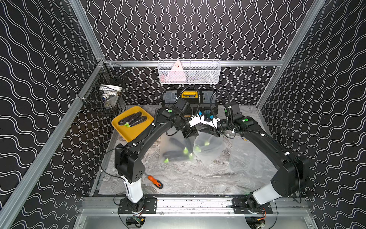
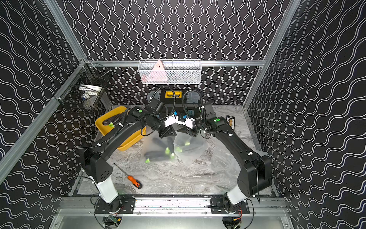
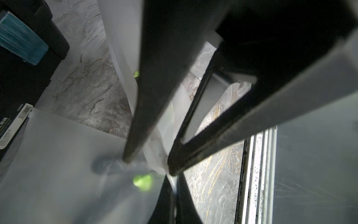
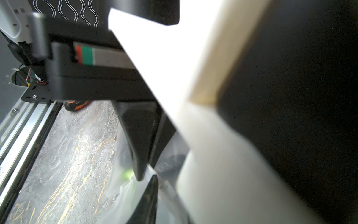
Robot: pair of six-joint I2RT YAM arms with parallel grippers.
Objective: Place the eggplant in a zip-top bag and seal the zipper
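Observation:
Two translucent zip bags with blurred dark eggplants and green stems lie mid-table: the left bag (image 1: 173, 147) and the right bag (image 1: 209, 150), whose top is raised between the grippers. My left gripper (image 1: 191, 133) is shut on a thin edge of this bag, seen as a pale strip between its tips in the left wrist view. My right gripper (image 1: 213, 132) is just beside it, fingers parted, over that edge; its fingers loom large in the left wrist view. Whether the zipper is closed I cannot tell. A yellow tray (image 1: 128, 133) with more eggplants sits at the left.
An orange screwdriver (image 1: 155, 182) lies at the front left. A black toolbox (image 1: 169, 97) stands at the back. A flat empty bag (image 1: 247, 160) lies on the right. The front middle of the table is clear.

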